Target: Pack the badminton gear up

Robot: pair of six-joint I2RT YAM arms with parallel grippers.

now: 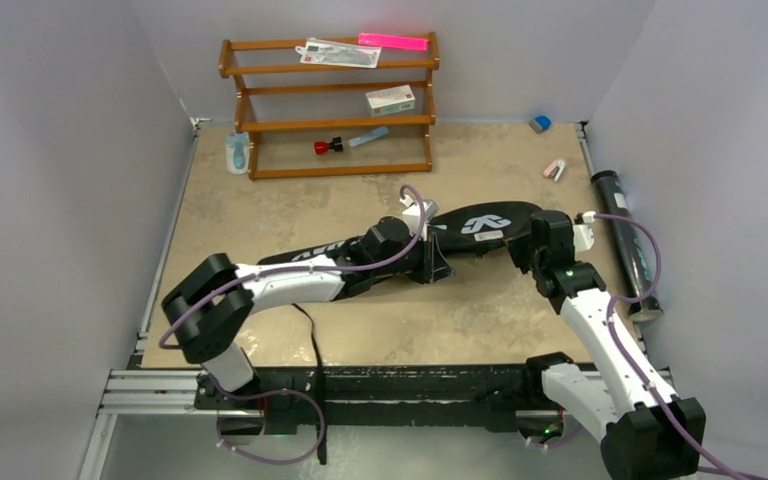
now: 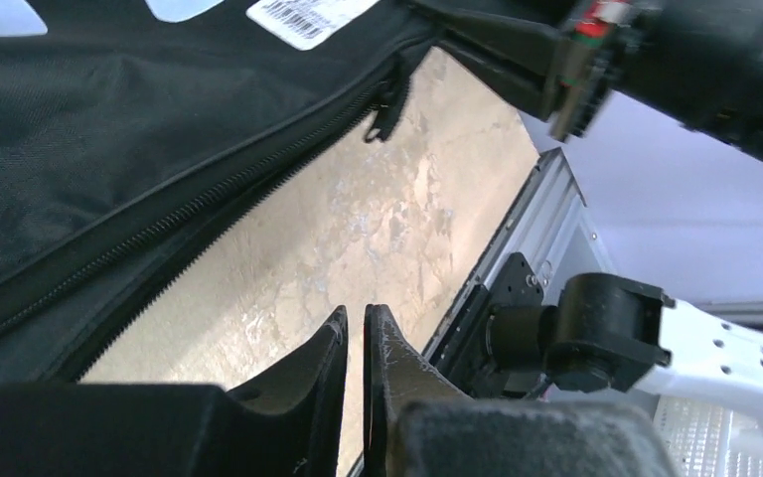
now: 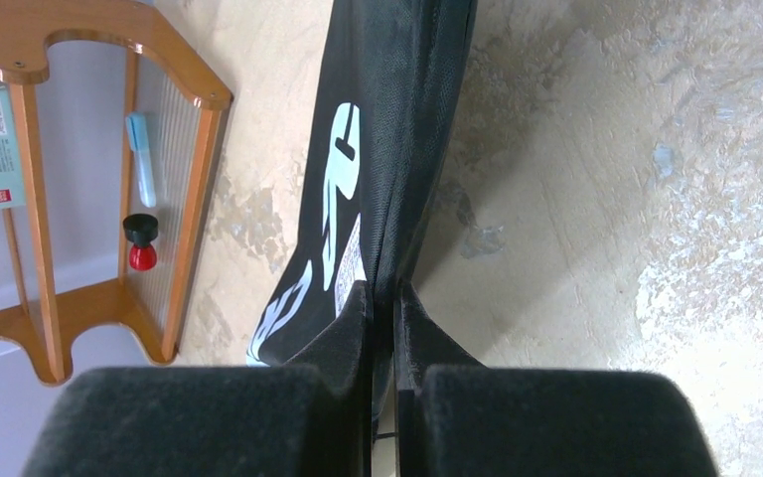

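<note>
A long black racket bag (image 1: 450,226) with white lettering lies across the middle of the floor. In the left wrist view, its zipper (image 2: 174,211) runs along the near edge to a pull tab (image 2: 387,107) by the right gripper. My left gripper is above the bag's near side, fingers close together; floor shows through the thin slit and nothing is visible between the tips. A fold of bag cloth (image 3: 397,199) runs down into my right gripper, which is shut on it at the bag's right end. The left arm hides part of the bag.
A wooden rack (image 1: 335,125) with small items stands at the back. At the right wall lies a black tube (image 1: 625,245). A blue block (image 1: 540,124) and a pinkish item (image 1: 554,169) sit back right. A black strap (image 1: 312,335) hangs over the front edge.
</note>
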